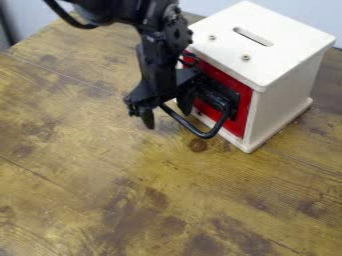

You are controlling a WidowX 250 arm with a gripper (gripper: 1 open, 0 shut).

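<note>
My gripper [150, 106] hangs low in front of the red face [235, 121] of a white box [274, 50] with a slot in its top. A black U-shaped handle [217, 131] on that face juts out toward the floor, and my gripper is beside its left part. Whether the fingers are open or shut around anything is hard to tell, as they are dark and overlap the black hardware.
The wooden surface [94, 190] is clear to the left and in front. The box fills the back right, and a pale wall edge shows at the top left.
</note>
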